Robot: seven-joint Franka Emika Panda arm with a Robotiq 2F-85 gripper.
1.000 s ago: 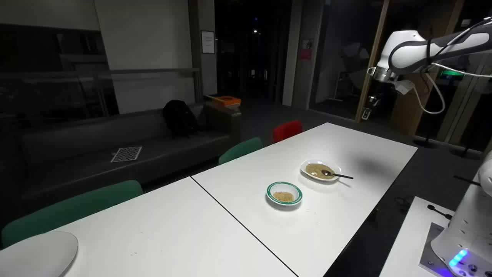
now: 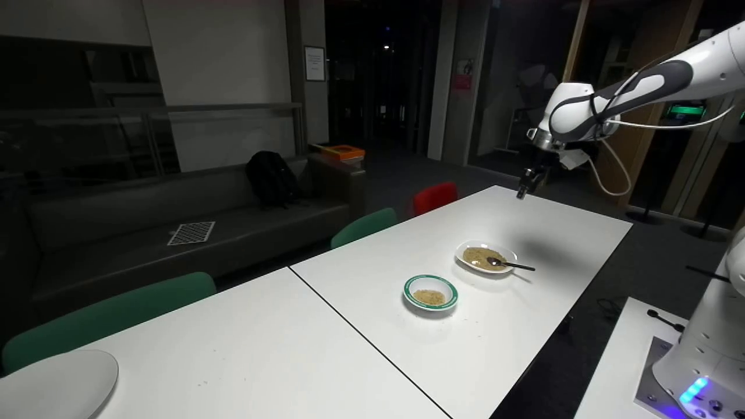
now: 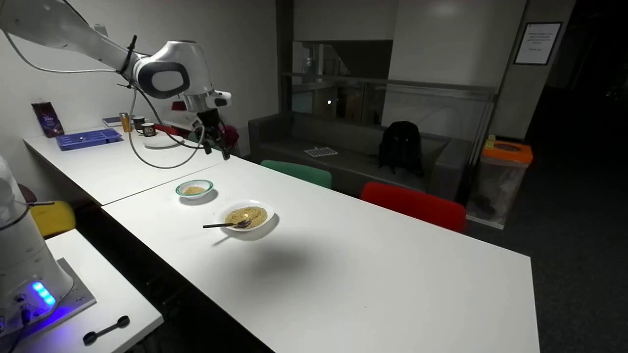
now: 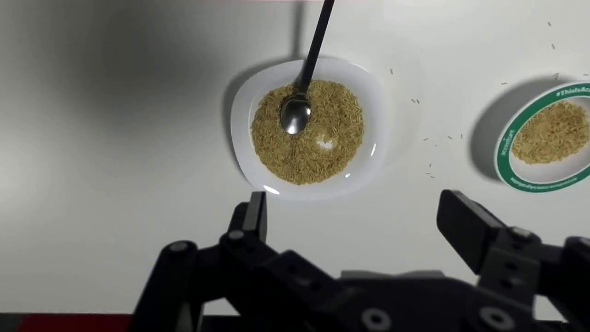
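Note:
A white dish [image 4: 376, 127] of brown grain rests on the table, a metal spoon [image 4: 296, 115] lying in it with the dark handle sticking out over the rim. To one side sits a smaller green-rimmed bowl [image 4: 503, 157], part filled with grain; the wrist view cuts off its far side. My gripper is open and empty, its two black fingers spread wide. In exterior view 1 the gripper [image 2: 527, 185] hangs well above the table, apart from dish, spoon and bowl.
Loose grains are scattered on the table [image 4: 420, 232] between dish and bowl. A pale plate [image 2: 63, 384] lies on the adjoining table. Red [image 3: 412, 206] and green [image 3: 297, 171] chairs line the far edge. Beyond the dish, the table is bare.
My arm has moved left and lower in exterior view 1, and the gripper's angle has turned. The dish, spoon and bowl have stayed in place.

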